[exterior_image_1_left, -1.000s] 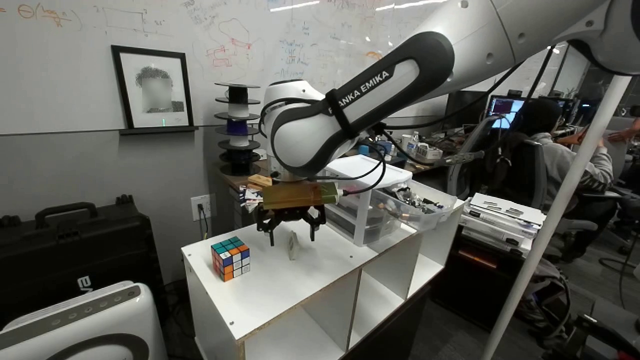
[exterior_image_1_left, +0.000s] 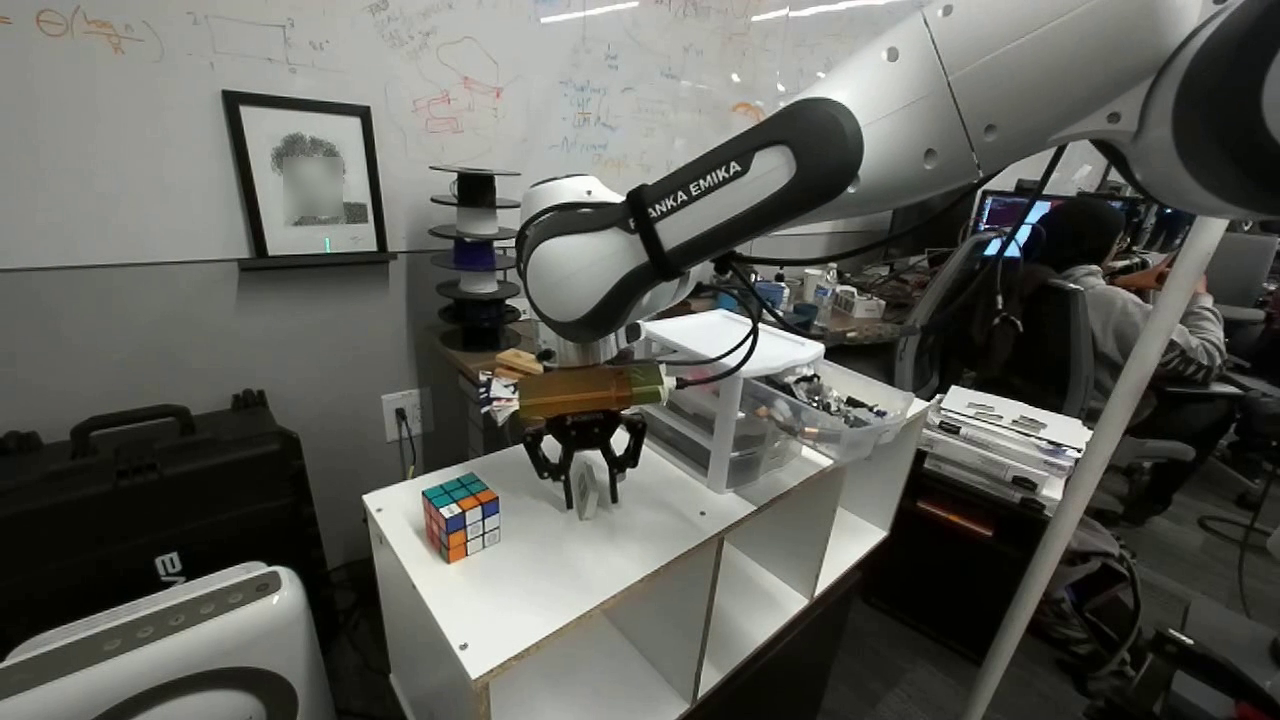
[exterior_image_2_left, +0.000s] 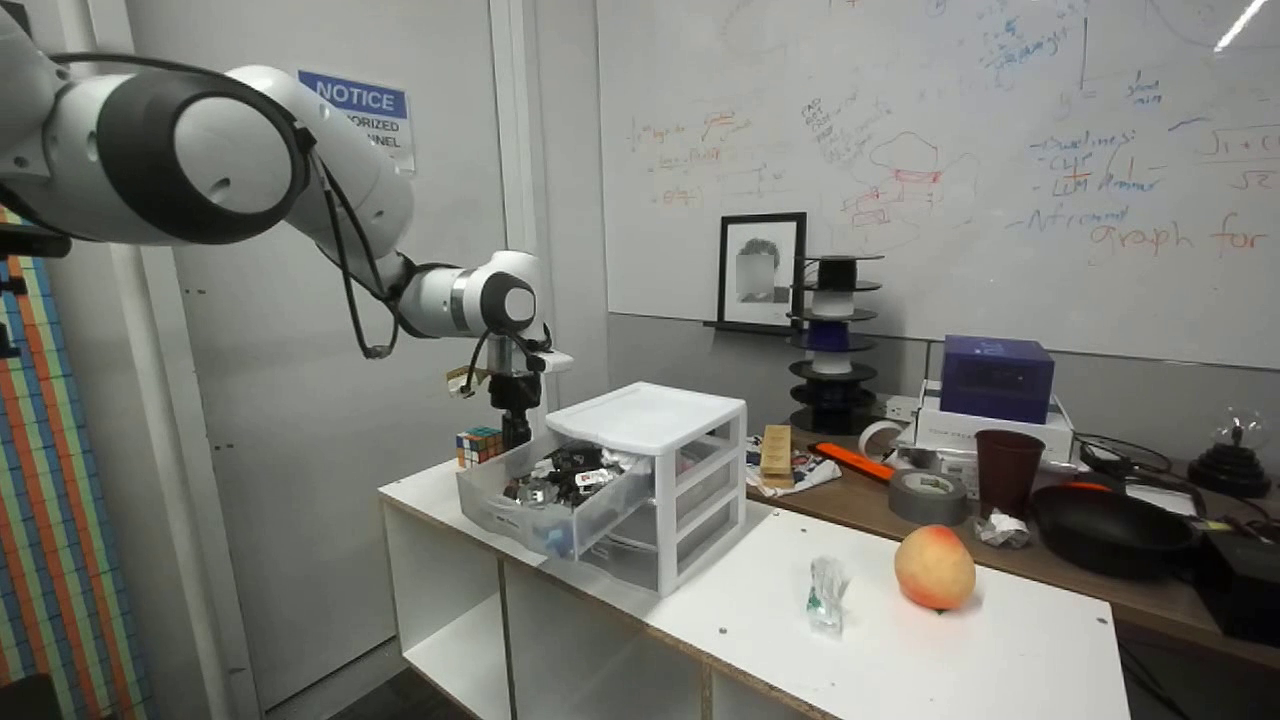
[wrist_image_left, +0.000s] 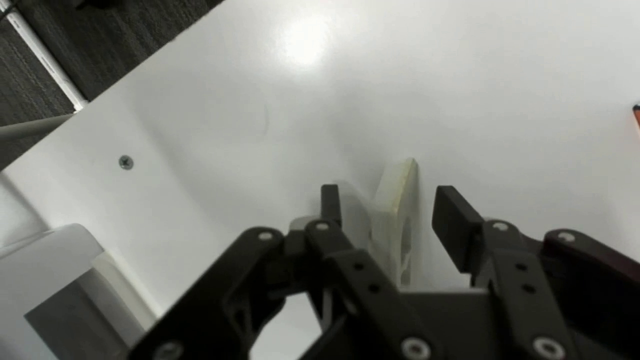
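A small whitish flat piece (exterior_image_1_left: 587, 491) stands on edge on the white shelf top (exterior_image_1_left: 564, 576). My gripper (exterior_image_1_left: 591, 497) is lowered around it, one finger on each side. From the wrist view, the pale piece (wrist_image_left: 396, 222) lies between the two black fingertips of the gripper, and a gap shows on both sides. The fingers are part open, with neither finger visibly touching the piece. In exterior view 2 the gripper (exterior_image_2_left: 515, 430) is partly hidden behind the drawer unit, and the piece cannot be seen there.
A Rubik's cube (exterior_image_1_left: 461, 517) sits left of the gripper. Close on the right stands a white drawer unit (exterior_image_1_left: 723, 396) with a full drawer (exterior_image_2_left: 552, 492) pulled out. Beyond it are a peach (exterior_image_2_left: 935, 568) and a crumpled clear wrapper (exterior_image_2_left: 828, 596). The shelf's front is clear.
My gripper has come down from above the pale piece to around it, and its fingers have drawn closer together. The piece and the cube stand where they were.
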